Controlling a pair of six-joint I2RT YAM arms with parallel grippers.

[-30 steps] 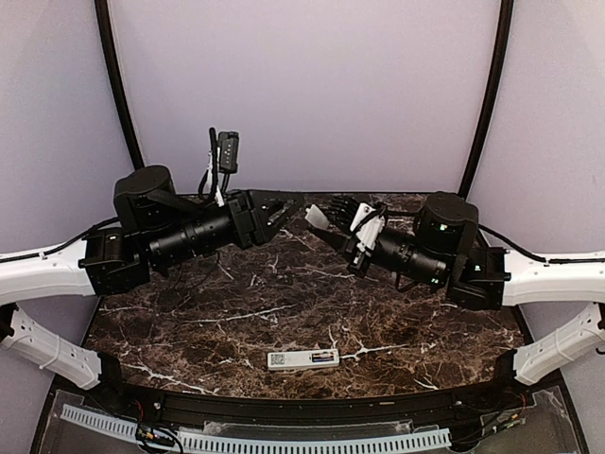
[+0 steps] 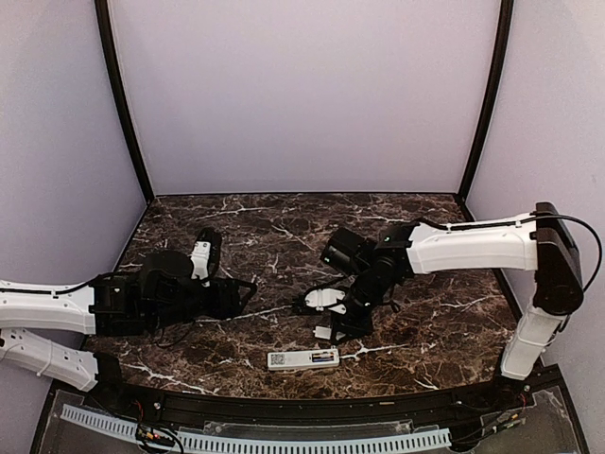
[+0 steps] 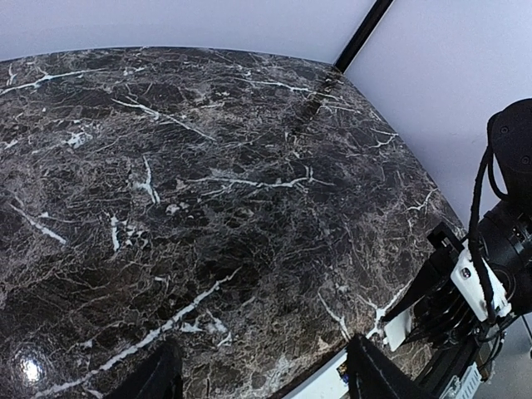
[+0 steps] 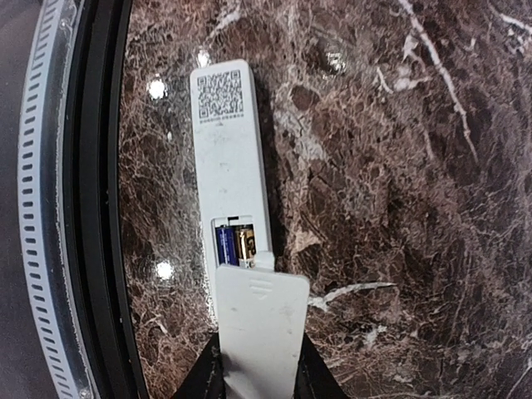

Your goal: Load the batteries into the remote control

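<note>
The white remote (image 2: 288,360) lies on the dark marble table, its battery bay uncovered with a blue battery (image 4: 224,244) and a gold one (image 4: 245,245) inside. My right gripper (image 2: 331,333) is low, just above the remote's bay end, shut on the white battery cover (image 4: 261,320), which hides the remote's lower end in the right wrist view. My left gripper (image 2: 244,295) is over the table at the left, its fingers apart and empty; in the left wrist view only its fingertips show at the bottom edge.
The table (image 3: 208,133) is clear behind and around the remote. The black front rail (image 2: 236,407) runs close in front of it, and grey walls enclose the sides and back.
Both arms have come down from raised positions near each other. My right gripper has carried the cover down to the remote; the left has moved down and slightly left.
</note>
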